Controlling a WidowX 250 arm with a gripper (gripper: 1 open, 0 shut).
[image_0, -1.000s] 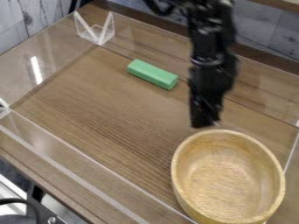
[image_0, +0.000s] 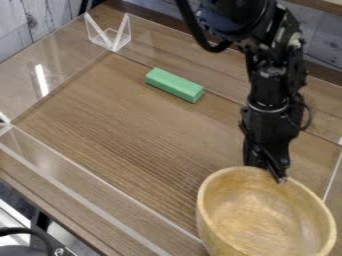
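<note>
My black gripper (image_0: 267, 168) reaches down from the top right to the back rim of a large beige oval bowl (image_0: 261, 225) at the bottom right. Its tip meets or overlaps the rim; the fingers look shut, and whether any rim is between them is hard to tell. A green block (image_0: 174, 86) lies flat on the wooden table (image_0: 114, 140), up and left of the gripper.
A small clear plastic V-shaped piece (image_0: 107, 35) stands at the back left. The left and middle of the table are otherwise clear. A dark cable or hose shows at the bottom left corner.
My gripper has moved right and down to the bowl's back rim since a second ago. The bowl has shifted slightly down and to the right since about a second ago.
</note>
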